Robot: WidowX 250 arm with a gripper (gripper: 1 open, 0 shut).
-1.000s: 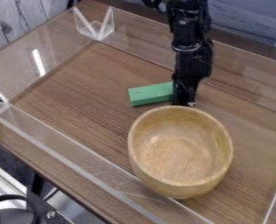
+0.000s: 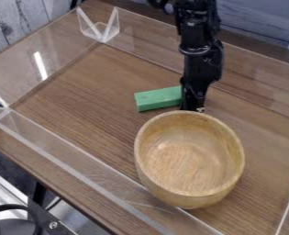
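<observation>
My black gripper [image 2: 194, 99] hangs down from the top of the view to the table, just right of a green block [image 2: 157, 98] and behind a wooden bowl [image 2: 190, 190]. It looks shut, touching or very near the block's right end; its fingertips are small and dark, and I cannot make out anything between them.
The brown wooden table [image 2: 79, 92] is clear to the left. Clear plastic pieces stand at the back left, around [image 2: 99, 27], and along the left edge. A black cable and fitting lie at the lower left corner.
</observation>
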